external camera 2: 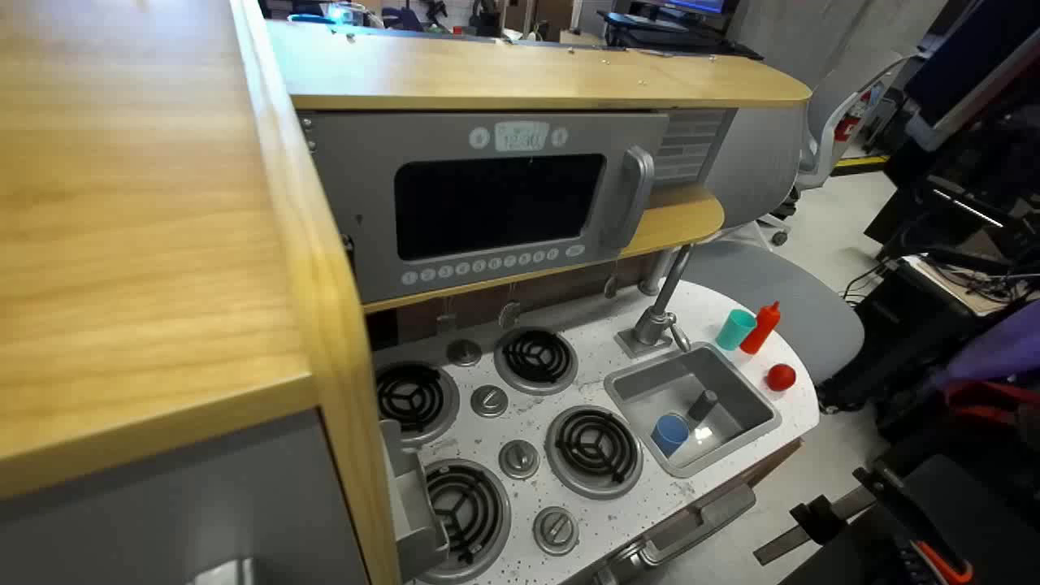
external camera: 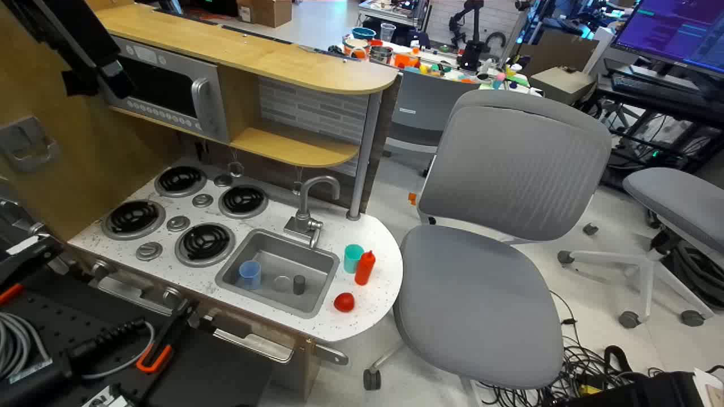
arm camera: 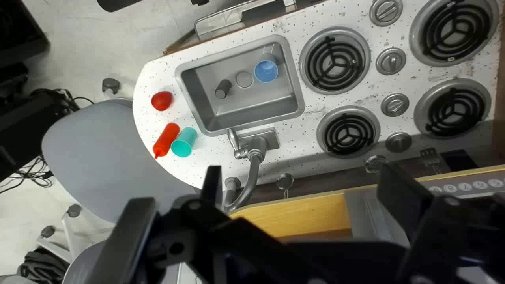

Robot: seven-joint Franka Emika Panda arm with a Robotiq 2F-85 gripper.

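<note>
In the wrist view my gripper stands open, its two dark fingers wide apart with nothing held between them. Below it, well away from the fingers, is the toy kitchen counter. A blue cup [arm camera: 266,71] and a small dark grey cylinder [arm camera: 223,89] stand in the grey sink [arm camera: 288,101]. On the counter's rounded end are a teal cup [arm camera: 184,142], a red squeeze bottle [arm camera: 166,140] beside it, and a red round object [arm camera: 161,101]. A dark piece of the arm [external camera: 85,51] hangs at the upper left of exterior view 1.
A curved faucet [external camera: 309,203] rises behind the sink. Several black burners [external camera 2: 592,444] and knobs cover the stovetop. The microwave [external camera 2: 497,205] and wooden shelf [external camera: 298,143] overhang the counter's back. A grey chair [external camera: 475,305] stands against the rounded end.
</note>
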